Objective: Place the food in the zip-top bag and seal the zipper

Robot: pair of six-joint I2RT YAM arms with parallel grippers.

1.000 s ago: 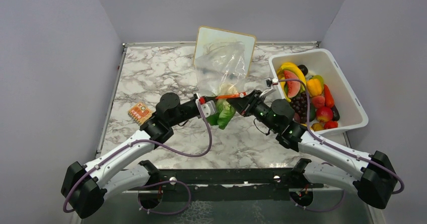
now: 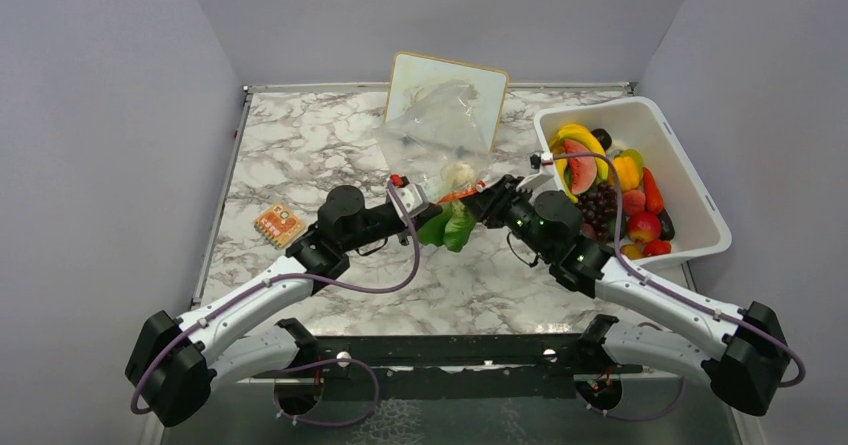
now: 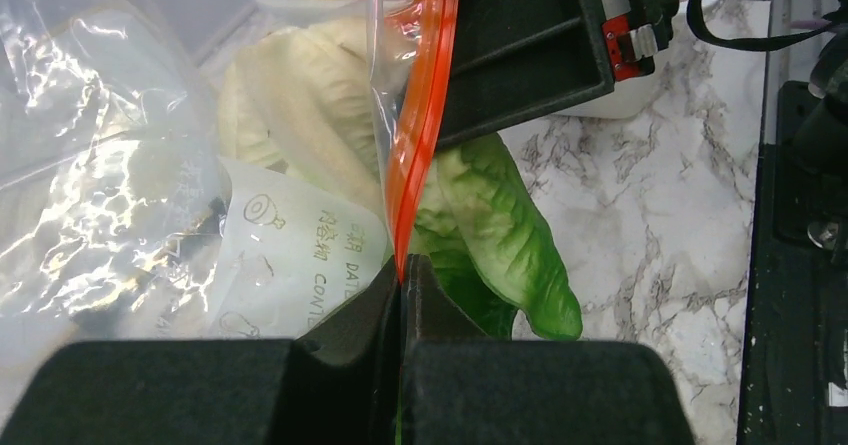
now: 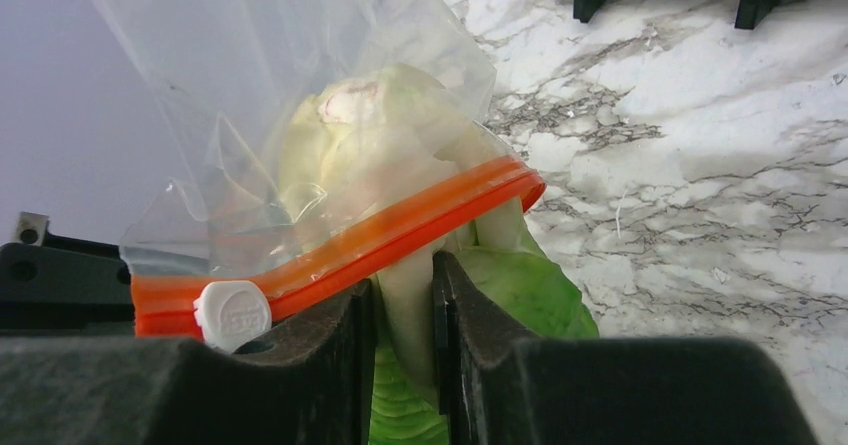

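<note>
A clear zip top bag (image 2: 432, 137) with an orange zipper strip (image 3: 425, 115) lies toward the back. A pale-stemmed leafy green vegetable (image 2: 460, 227) has its white end inside the bag and its green leaves outside the mouth, toward the front. My left gripper is shut on the end of the zipper strip. The right gripper has its fingers apart around the pale stalk, just below the strip; whether it grips the stalk cannot be told. A white slider (image 4: 233, 315) sits at the strip's other end.
On the right stands a white bin (image 2: 712, 227) of assorted fruit and vegetables. A small orange-brown square item (image 2: 280, 225) lies at the left. Behind the bag leans a white board (image 2: 450, 70). The front middle of the marble table (image 2: 440, 300) is clear.
My left gripper has come in a little to the right. The leaves swung to the right with it. The right arm barely moved.
</note>
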